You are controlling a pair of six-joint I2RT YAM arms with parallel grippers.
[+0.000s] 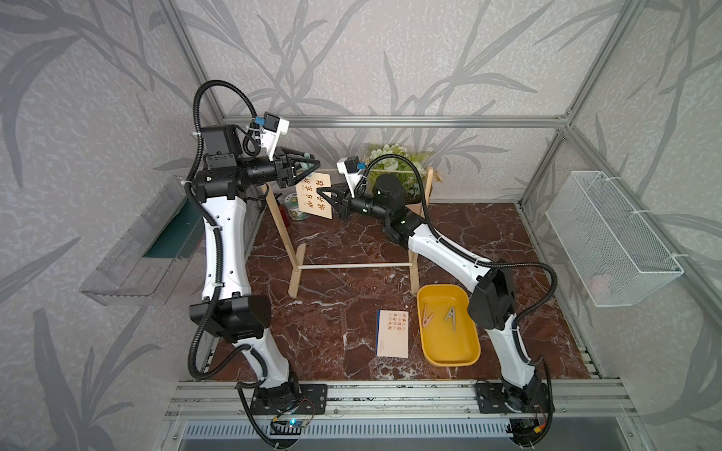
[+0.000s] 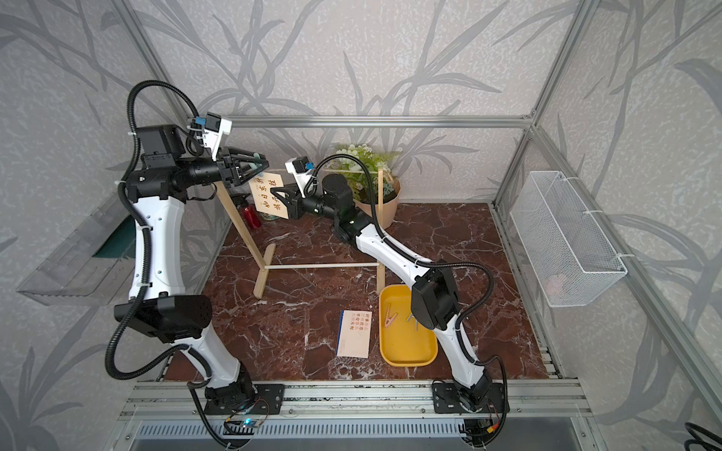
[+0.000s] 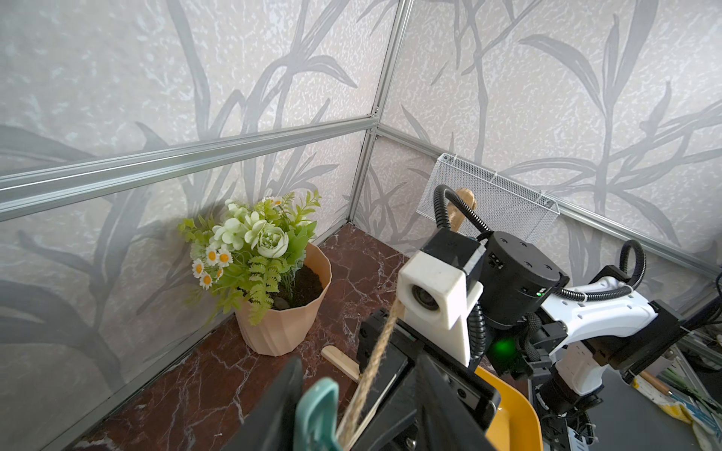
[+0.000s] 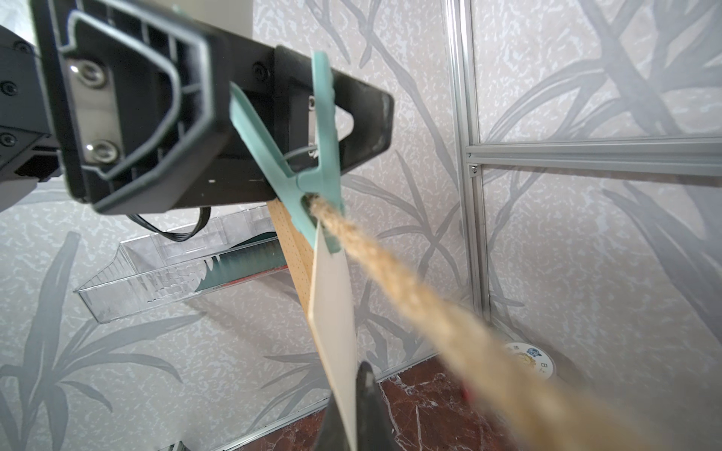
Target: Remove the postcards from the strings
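Note:
A postcard (image 1: pixel 312 197) with brown characters hangs from the string (image 4: pixel 428 308) by a mint-green clothespin (image 4: pixel 308 176). The clothespin's handles stand spread and its lower end still covers the card's top corner. My left gripper (image 1: pixel 307 168) is part open around the handles; in the left wrist view its blurred fingers (image 3: pixel 443 413) stand either side of clothespin and string. Low on the postcard, my right gripper is shut with the card's thin edge between its fingertips. Another postcard (image 1: pixel 392 334) lies flat on the table beside the yellow tray (image 1: pixel 471 349).
Two clothespins lie in the yellow tray. The wooden frame's crossbar (image 1: pixel 353 265) runs behind the flat card. A potted plant (image 3: pixel 278 330) stands at the back, and a white wire basket (image 1: pixel 613 236) hangs at the right wall. The table's left front is clear.

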